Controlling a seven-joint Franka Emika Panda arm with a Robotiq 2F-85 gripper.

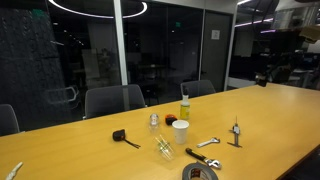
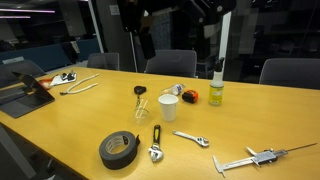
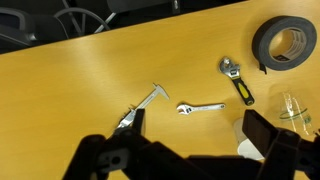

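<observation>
My gripper hangs above the table with its two black fingers wide apart and nothing between them. Below it in the wrist view lie a small silver wrench [image 3: 202, 107], a black-handled adjustable wrench [image 3: 236, 80], a caliper [image 3: 140, 108] and a roll of black tape [image 3: 284, 43]. A white cup [image 3: 243, 138] is partly hidden behind one finger. Beside it stands a clear container [image 3: 296, 112] with thin sticks inside. In exterior view 2 the arm is a dark shape across the top.
A spray bottle [image 2: 217, 88], a red-and-black tape measure [image 2: 190, 96] and a black tape measure [image 1: 119, 135] stand farther back. Pliers [image 2: 79, 86] and other tools lie at the far left in exterior view 2. Chairs [image 2: 290, 75] line the table, whose right part is clear in exterior view 1.
</observation>
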